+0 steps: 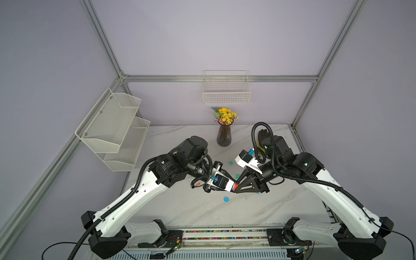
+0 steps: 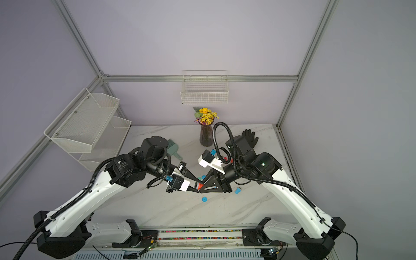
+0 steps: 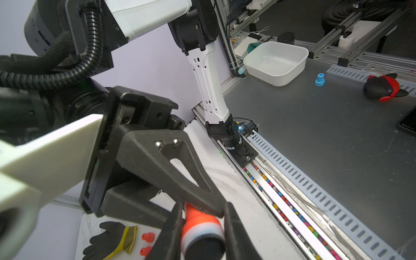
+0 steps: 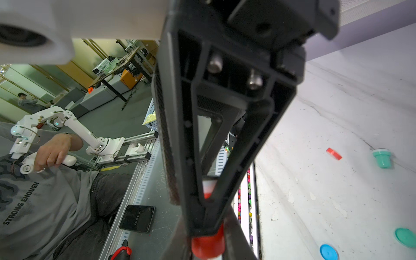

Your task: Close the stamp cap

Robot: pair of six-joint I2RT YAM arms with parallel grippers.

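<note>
A small red stamp (image 3: 203,216) with a pale band and a dark end sits between the fingers of my left gripper, which is shut on it. Facing it, my right gripper is shut on a red piece (image 4: 208,246), seen at the bottom of the right wrist view. Both grippers meet tip to tip above the middle of the table, with red (image 1: 235,186) showing between them. Fingers hide much of both parts, so I cannot tell which is the cap or whether it is fully seated.
Loose on the table lie a blue disc (image 1: 226,199), a red ring (image 4: 333,153), a green stamp (image 4: 383,158) and a green disc (image 4: 405,237). A flower vase (image 1: 224,135) stands at the back, with a black glove (image 2: 249,137) to its right. The table's front is mostly clear.
</note>
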